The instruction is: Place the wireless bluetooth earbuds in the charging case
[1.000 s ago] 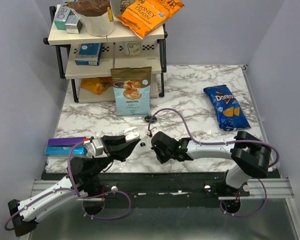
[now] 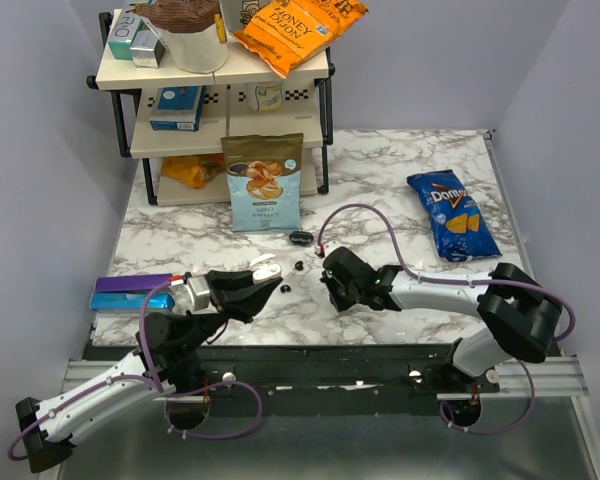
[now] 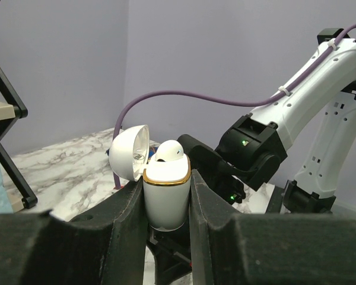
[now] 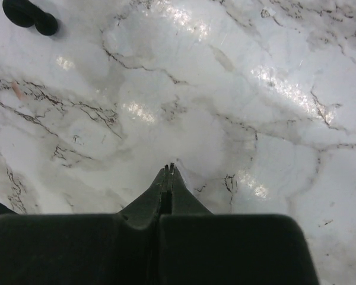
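Observation:
My left gripper [image 2: 270, 284] is shut on the white charging case [image 3: 166, 205], which stands upright with a gold band and its lid [image 3: 129, 152] flipped open. A rounded white part shows in the case's opening; whether it is an earbud I cannot tell. Two small black pieces that look like earbuds, one [image 2: 299, 266] farther back and another [image 2: 285, 289] nearer, lie on the marble between the arms. Low over the table, to their right, my right gripper is shut, nothing visible between its tips. One black earbud-like piece [image 4: 29, 16] appears at the right wrist view's upper left.
A dark oval object [image 2: 301, 238] lies behind the small black pieces, before a light-blue chip bag [image 2: 265, 205] at the shelf [image 2: 130, 140]. A Doritos bag [image 2: 453, 215] occupies the back right. Open marble surrounds the right gripper.
The right gripper has shifted rightward, away from the small black pieces. My left arm and the case have stayed still.

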